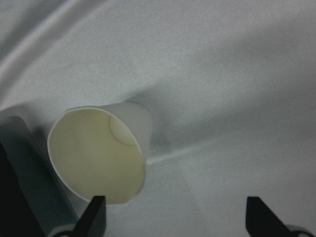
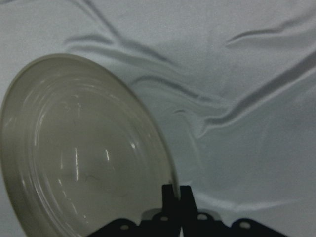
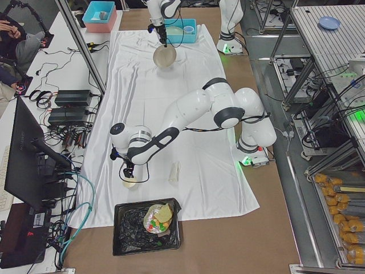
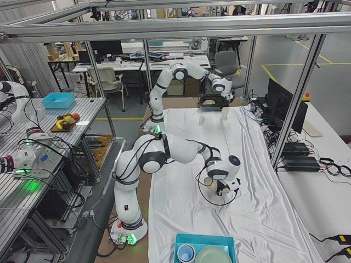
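A cream paper cup (image 1: 98, 153) lies in the left wrist view, its mouth towards the camera. My left gripper stands open over it, fingertips apart on either side of the lower view; in the camera left view it (image 3: 126, 170) is just above the cup. My right gripper is shut on the rim of a round cream plate (image 2: 84, 148), which appears tilted above the white cloth, at the far end in the camera left view.
A black lined tray (image 3: 125, 240) holding a plate of toy food is at the near end. A pale object (image 3: 174, 173) lies right of the cup. A blue bin (image 4: 203, 239) with dishes stands behind the right gripper. The cloth's middle is clear.
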